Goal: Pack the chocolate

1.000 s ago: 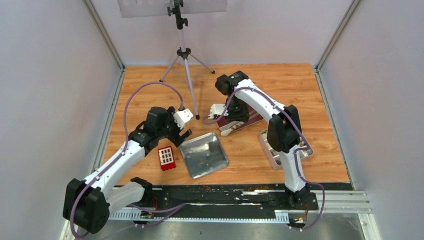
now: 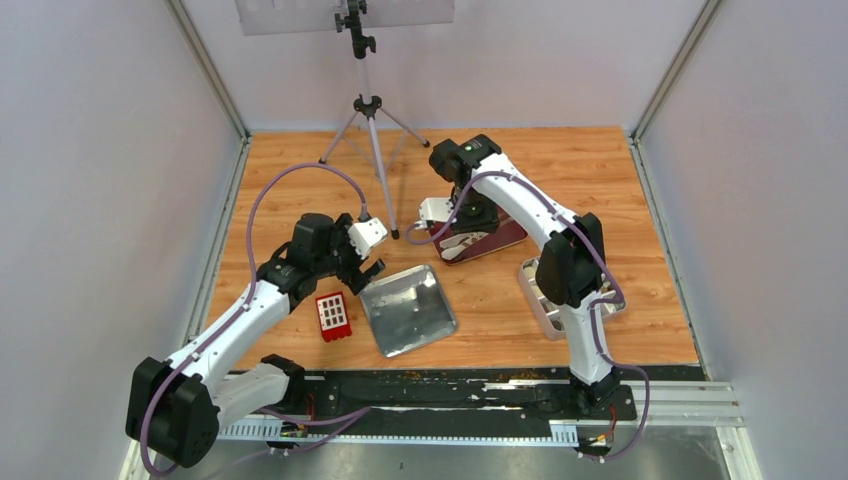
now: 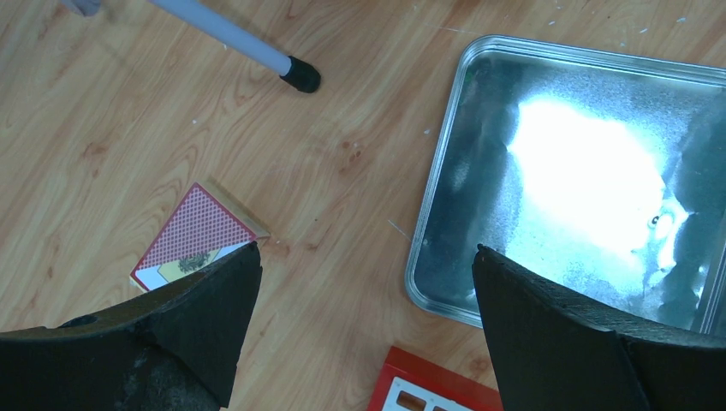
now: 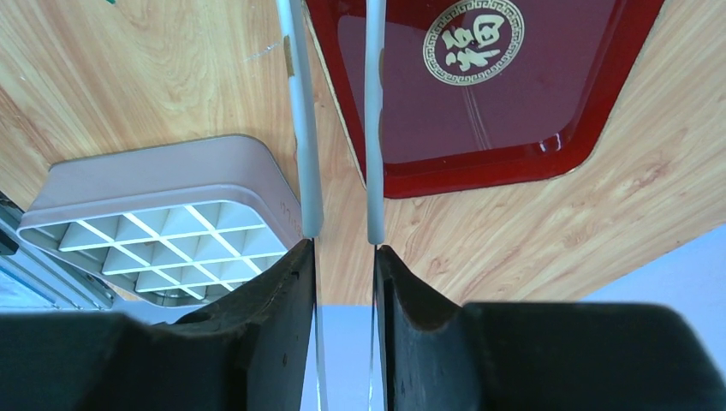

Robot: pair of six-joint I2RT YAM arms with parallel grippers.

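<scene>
My right gripper is part open, two pale blue tong arms between its fingers, over the red tray (image 4: 479, 120) with a round emblem. Beside that tray sits a pale plastic box with a white grid (image 4: 171, 240). My left gripper stands open and empty, near the silver square tray (image 2: 408, 312) and a red box with white slots (image 2: 333, 316). Any chocolates are not clearly seen.
A tripod (image 2: 371, 150) stands at the back with legs on the table. A patterned card-like piece (image 3: 188, 231) lies below the left gripper. The table's (image 2: 280, 170) back right is clear.
The right arm has risen slightly and shifted a little toward the back. The left arm and the objects on the table look unchanged.
</scene>
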